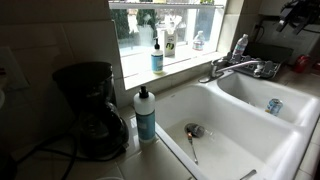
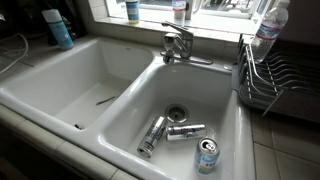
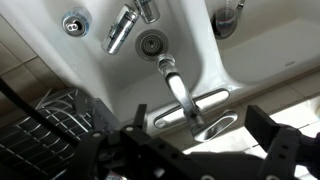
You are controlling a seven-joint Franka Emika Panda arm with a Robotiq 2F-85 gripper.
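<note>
My gripper is open above the faucet (image 3: 178, 88) in the wrist view, with nothing held between its fingers. Below it, the sink basin contains an upright can (image 3: 75, 22) and two silver cans lying on their sides, one (image 3: 121, 30) nearer the drain's left and another (image 3: 148, 10) at the image's top edge. Exterior view 2 shows the upright can (image 2: 207, 154) at the front right of the basin, beside the lying cans (image 2: 186, 131). In exterior view 1 the dark arm (image 1: 297, 15) is at the upper right, its fingers unclear.
A wire dish rack (image 2: 275, 75) stands right of the basin, with a clear bottle (image 2: 268, 30) at its back. Utensils (image 1: 194, 135) lie in the other basin (image 1: 225, 135). A soap bottle (image 1: 145, 115) and coffee maker (image 1: 90, 110) occupy the counter.
</note>
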